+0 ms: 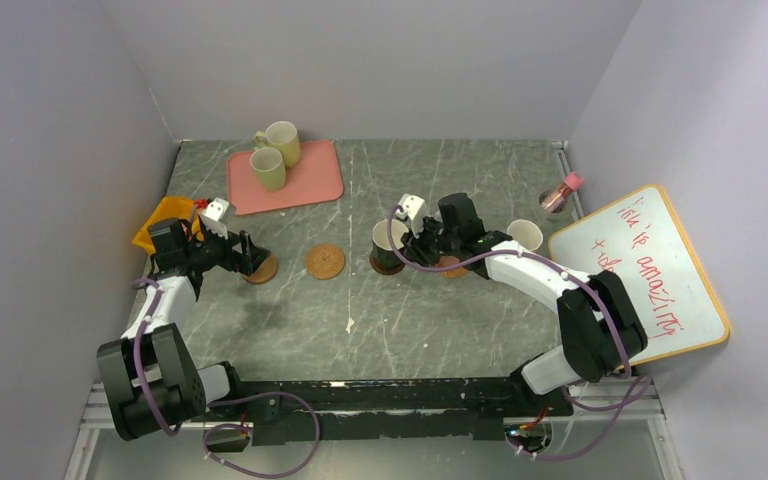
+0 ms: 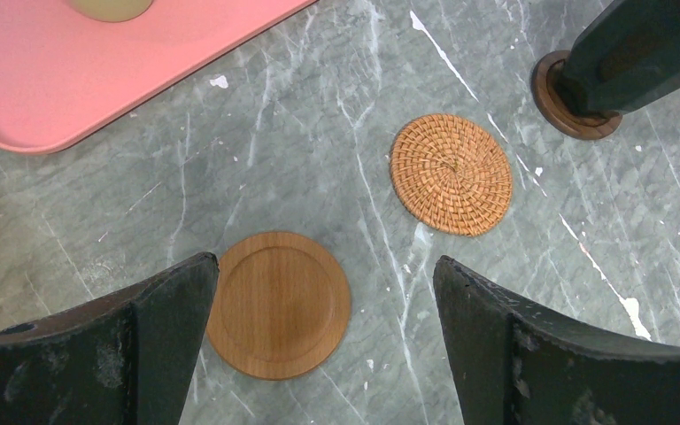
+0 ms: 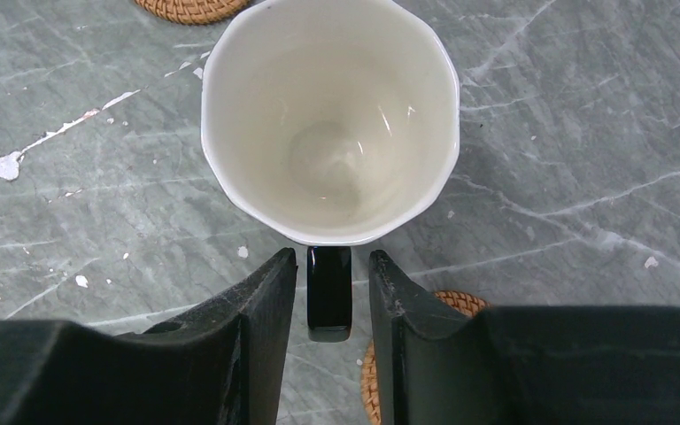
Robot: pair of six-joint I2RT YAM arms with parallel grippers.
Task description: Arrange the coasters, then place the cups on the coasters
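Note:
A dark cup with a cream inside is on, or just above, a dark round coaster. My right gripper is at its right side, and its fingers flank the black handle. Narrow strips of table show on both sides of the handle, so a firm grip cannot be made out. Over at the left, my left gripper is open and empty above a smooth wooden coaster. A woven coaster lies between the two arms.
Two pale green mugs are at the pink tray, back left. A second woven coaster lies partly under the right arm. Further right are a white cup and a whiteboard. The front middle table is clear.

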